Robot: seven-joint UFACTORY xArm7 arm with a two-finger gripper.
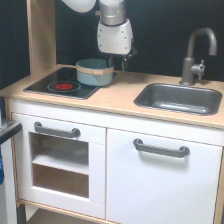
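A small blue-green pot (95, 73) stands upright at the right rear of the dark cooktop (60, 90), its near side beside the cooktop's right edge. Just right of the pot and above the counter hangs my gripper (118, 64), pointing down below its white hand. Its fingers are dark and small against the dark backdrop, close to the pot's right side. Whether they touch the pot or close on a handle cannot be made out.
A sink (180, 97) with a grey faucet (194, 58) is set into the right of the wooden counter (128, 92). Below are an open-fronted oven (62, 165) and a white cabinet door (150, 185). Bare counter lies between cooktop and sink.
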